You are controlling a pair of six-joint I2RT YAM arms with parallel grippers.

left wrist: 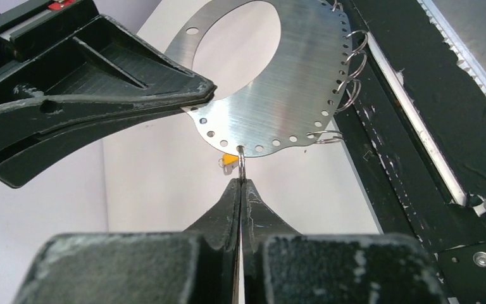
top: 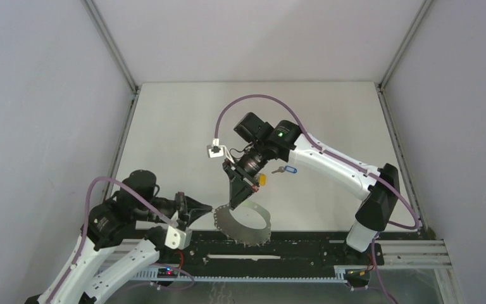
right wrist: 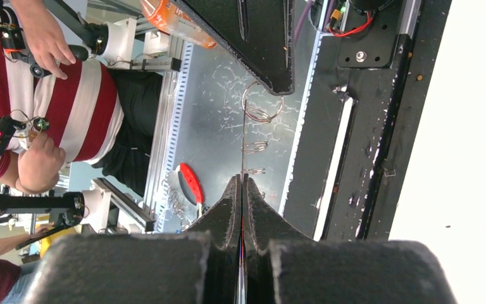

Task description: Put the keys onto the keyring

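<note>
My right gripper [top: 232, 207] is shut on the upper edge of the metal keyring plate [top: 224, 223], a flat oval hung with several wire rings; in the right wrist view it stands edge-on. My left gripper is shut beside the plate's left rim. One wire ring [left wrist: 241, 163] runs from a rim hole down to its fingertips; whether it is pinched I cannot tell. A yellow-headed key [top: 262, 180] and a blue-tagged key [top: 290, 169] lie on the white table. The yellow one is partly hidden behind the right gripper in the top view.
The white table [top: 183, 126] is clear behind the arms. A dark rail [top: 304, 247] runs along its front edge, under the plate. The right arm [top: 335, 168] reaches across the table's right half. A person [right wrist: 69, 114] sits beyond the front edge.
</note>
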